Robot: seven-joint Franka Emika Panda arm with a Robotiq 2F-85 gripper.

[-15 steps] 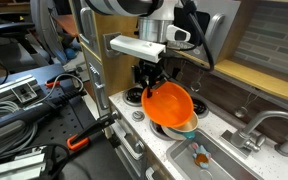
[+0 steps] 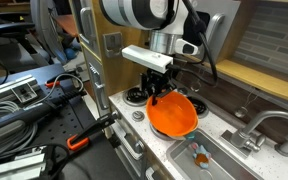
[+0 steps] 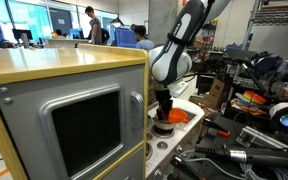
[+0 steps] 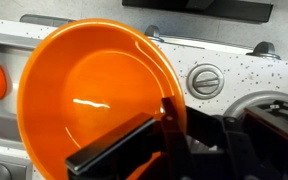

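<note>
An orange bowl (image 2: 174, 117) hangs tilted over the counter, its open side partly facing exterior view 1. My gripper (image 2: 152, 98) is shut on the bowl's rim, at the upper left edge in that view. Seen from the wrist, the wide bowl (image 4: 89, 85) fills the left half, with the dark fingers (image 4: 114, 147) across its lower right rim. Exterior view 2 shows the orange bowl (image 3: 181, 117) small and partly hidden behind the arm. A teal edge (image 2: 191, 133) peeks out below the bowl; most of that object is covered.
The sink (image 2: 229, 162) with small coloured items (image 2: 201, 156) lies to the right, its faucet (image 2: 259, 125) behind. Stove burners (image 2: 136, 97) sit left of the bowl. A stove knob (image 4: 205, 80) shows beside the bowl. Speckled counter (image 2: 216, 122) is bare behind the bowl.
The bowl has come down and slightly right with my gripper, still held. It now covers more of the pale, teal-edged object beneath it.
</note>
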